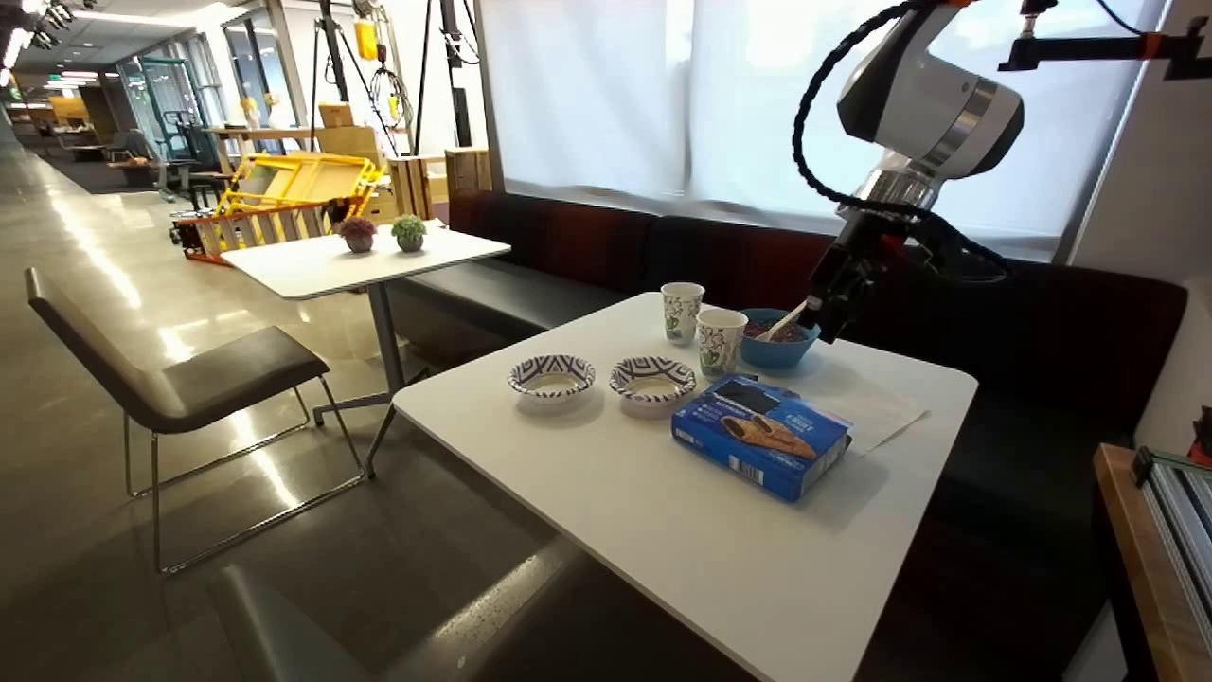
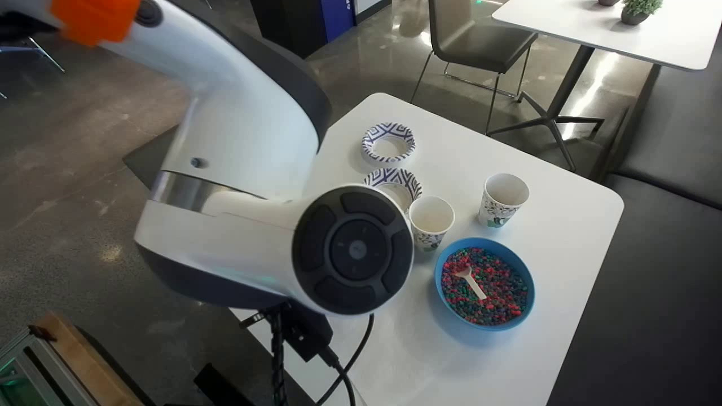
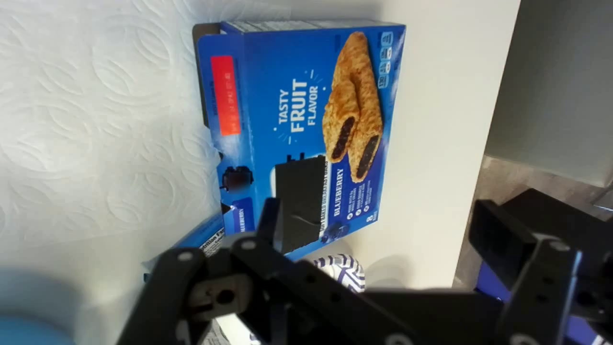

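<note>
My gripper (image 1: 827, 318) is open above the table, its fingers spread wide with nothing between them in the wrist view. From exterior view 1 it appears close to the blue bowl (image 2: 443, 298), which holds small red, blue and green pieces and a pale scoop (image 2: 473, 284). Below the camera lies a blue box (image 3: 299, 126) of blueberry snacks, flat on the table with an open end flap. Two paper cups (image 2: 504, 199) stand by the bowl. Two patterned paper bowls (image 1: 552, 381) sit empty farther along the table. The arm hides my fingers in exterior view 2.
A white paper towel (image 3: 103, 126) lies beside the box's open end. Clear room remains on the white table (image 1: 636, 529) in front of the box. A dark bench (image 2: 650, 270) runs along one side, and a chair (image 1: 193, 386) stands off to the left.
</note>
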